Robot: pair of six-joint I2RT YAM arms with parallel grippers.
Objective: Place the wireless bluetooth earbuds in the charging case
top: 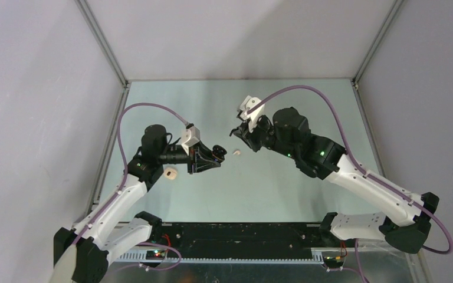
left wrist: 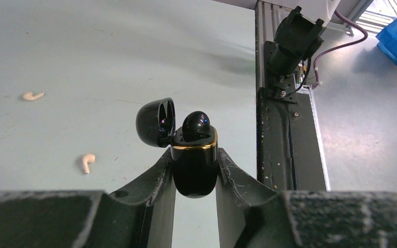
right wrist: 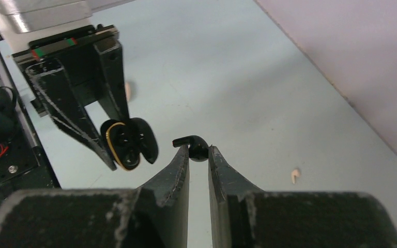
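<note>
A glossy black charging case (left wrist: 195,173) stands upright between the fingers of my left gripper, its lid (left wrist: 155,123) swung open to one side. Inside the mouth shows a rounded black shape (left wrist: 196,123); whether it is an earbud or part of the case I cannot tell. From the right wrist view, the open case (right wrist: 121,144) faces my right gripper. That gripper is shut on a small black earbud (right wrist: 199,150), whose stem points left toward the case. A clear gap separates the two. The top view shows the right gripper (top: 237,131) behind and right of the case (top: 219,152).
Small pale hook-shaped pieces (left wrist: 88,163) lie on the table, one near the case (top: 236,152). A pale round object (top: 170,173) rests beside the left arm. Much of the table's front and right is bare. Walls close off the back and sides.
</note>
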